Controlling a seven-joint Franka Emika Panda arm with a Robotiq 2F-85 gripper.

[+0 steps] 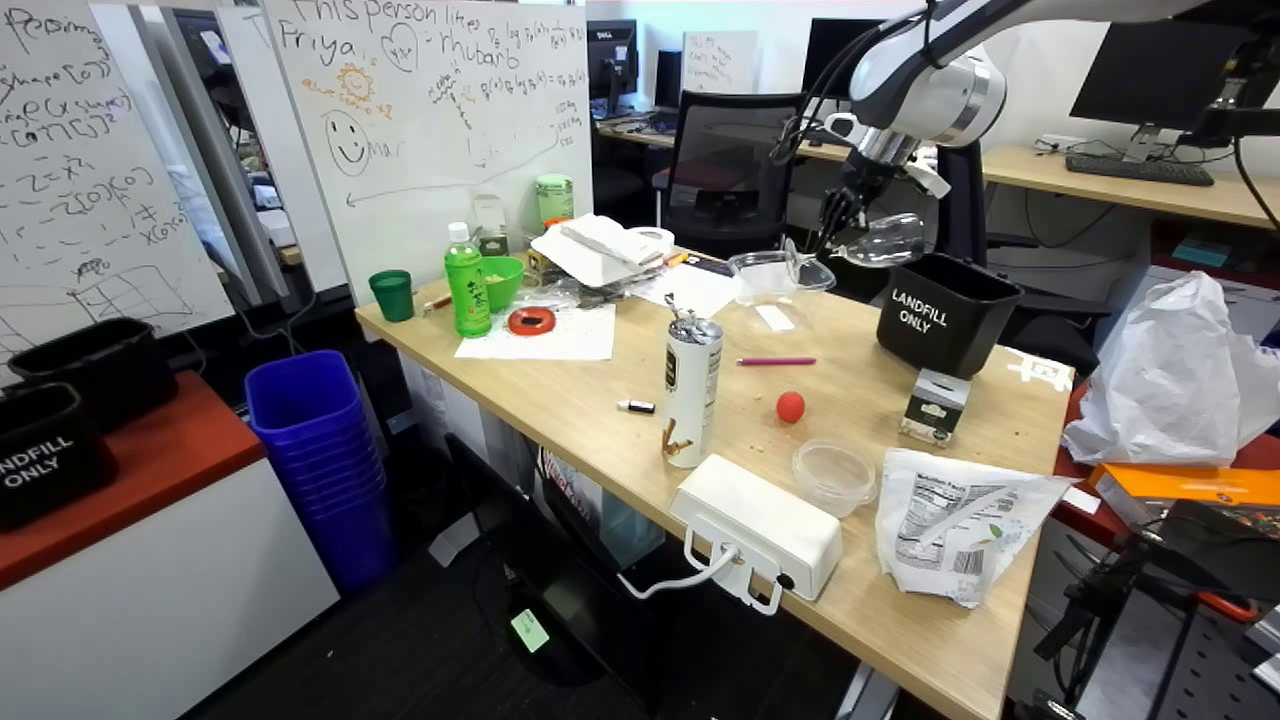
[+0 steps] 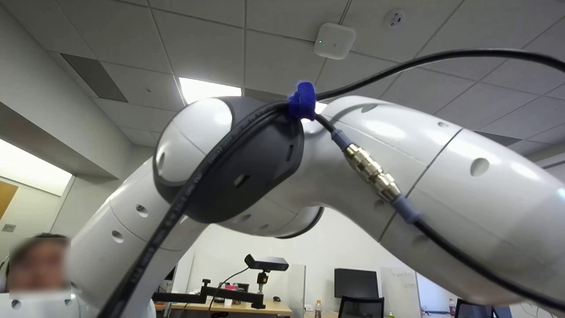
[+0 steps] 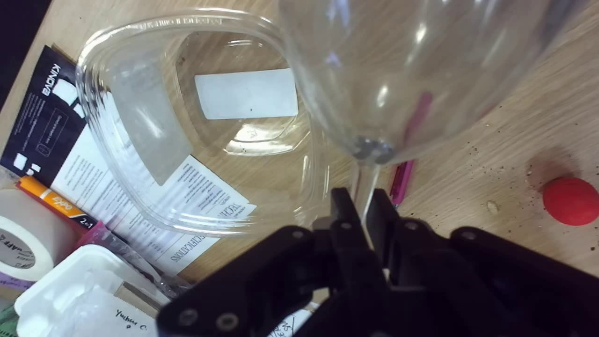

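In the wrist view my gripper is shut on the thin stem of a clear wine glass, whose bowl [image 3: 415, 62] fills the upper right. Exterior view 1 has that wine glass [image 1: 885, 241] lying tilted nearly on its side in the air, bowl toward the right, with the gripper [image 1: 822, 246] at its stem and the foot on the left. Behind the glass, from the wrist, a clear plastic container [image 3: 168, 210] rests on the table. It looks empty, with a white label on its bottom. Exterior view 2 shows only the arm's upper links.
A black "LANDFILL ONLY" bin [image 1: 948, 314] stands right of the glass. A pink pen [image 1: 776, 361], red ball [image 1: 791, 407], tall can [image 1: 692, 390] and small box [image 1: 936, 406] are spread over the table [image 1: 828, 384]. Bottle, bowl and papers crowd the far left end.
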